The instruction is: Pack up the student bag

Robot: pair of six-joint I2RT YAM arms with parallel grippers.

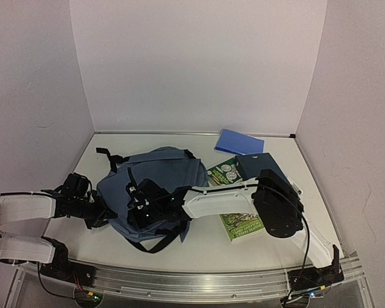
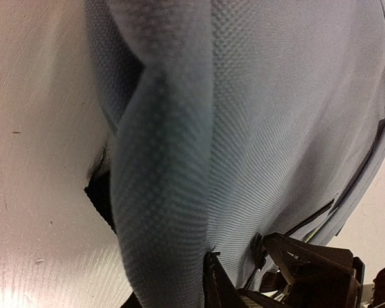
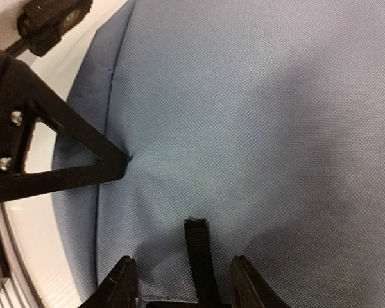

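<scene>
The blue-grey student bag [image 1: 160, 176] lies flat on the left half of the table. My left gripper is at its left edge, a fold of fabric between its fingers; how tightly they close is hidden. One dark finger [image 3: 90, 151] of it rests on the bag's upper face in the right wrist view. Over the bag's lower left part, my right gripper stands open, its tips apart on either side of a black strip [image 3: 201, 260] on the fabric. A green book [image 1: 244, 224] and a dark blue box-like item [image 1: 260, 163] lie to the right, partly covered by my right arm.
A bright blue folder [image 1: 239, 142] lies at the back right. Black straps [image 1: 155, 247] stick out from the bag's near and far left sides. A metal rail [image 1: 192, 282] runs along the front edge. The table's front right is free.
</scene>
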